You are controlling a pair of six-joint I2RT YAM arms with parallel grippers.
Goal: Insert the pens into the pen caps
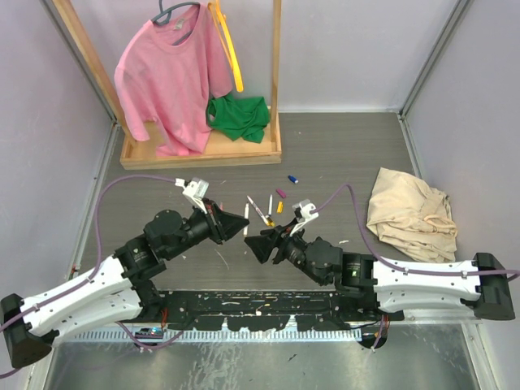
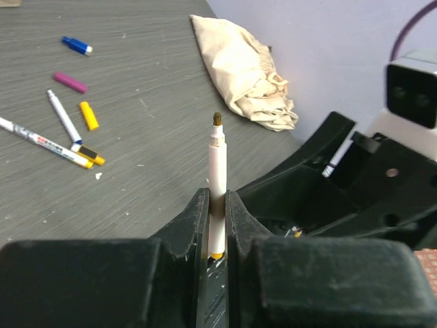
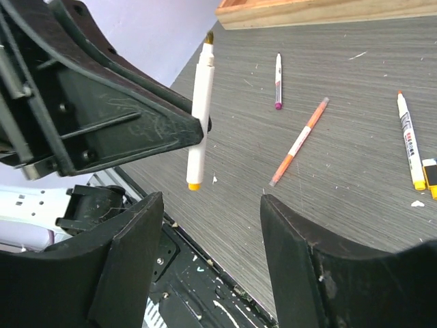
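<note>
A white pen (image 2: pixel 217 164) with a bare dark nib on top and a yellow lower end stands upright, with my left gripper shut on its body. In the right wrist view, the held pen (image 3: pixel 196 164) hangs beyond my right gripper, whose fingers stand apart with nothing between them. Loose caps lie on the table: blue (image 2: pixel 76 45), purple (image 2: pixel 70 82) and yellow (image 2: pixel 89 115). Other pens there are a yellow-ended one (image 3: pixel 410 140), a blue-ended one (image 2: pixel 65 116), an orange one (image 3: pixel 300 140) and a purple-ended one (image 3: pixel 278 78).
A beige cloth bag (image 1: pixel 413 215) rests on the right. At the back left stands a wooden rack (image 1: pixel 219 154) with a pink shirt (image 1: pixel 175 77). Both grippers are close together over the table's front middle; the right-centre surface is clear.
</note>
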